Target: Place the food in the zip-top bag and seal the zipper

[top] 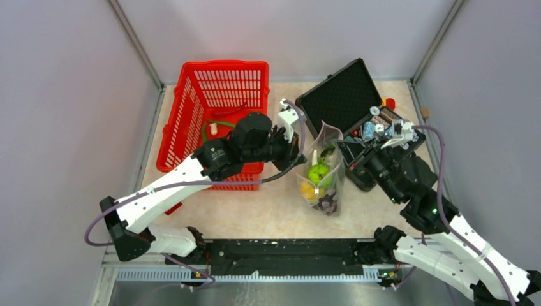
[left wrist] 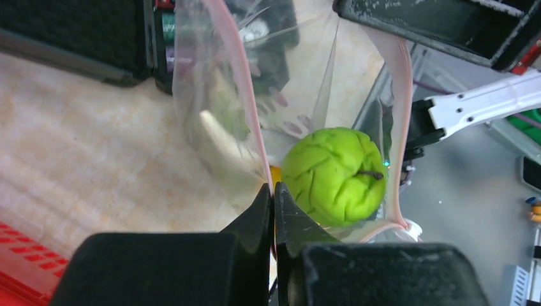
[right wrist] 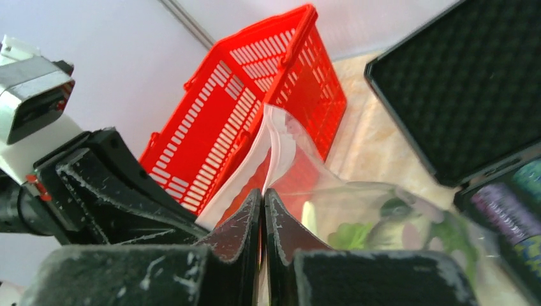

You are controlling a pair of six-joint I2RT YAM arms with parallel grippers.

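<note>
The clear zip bag stands in the middle of the table, its pink-edged mouth spread. Inside are a bright green round food, a yellow food, a long pale piece and some dark food low down. My left gripper is shut on the bag's near-left rim, which runs down between its fingertips. On the other side, my right gripper is shut with the pinkish rim pinched between its fingers. The zipper track itself is hard to make out.
A red basket at the left holds a green item and a small pale piece. Behind the bag lies an open black case with several small packages. Bare table lies in front of the bag.
</note>
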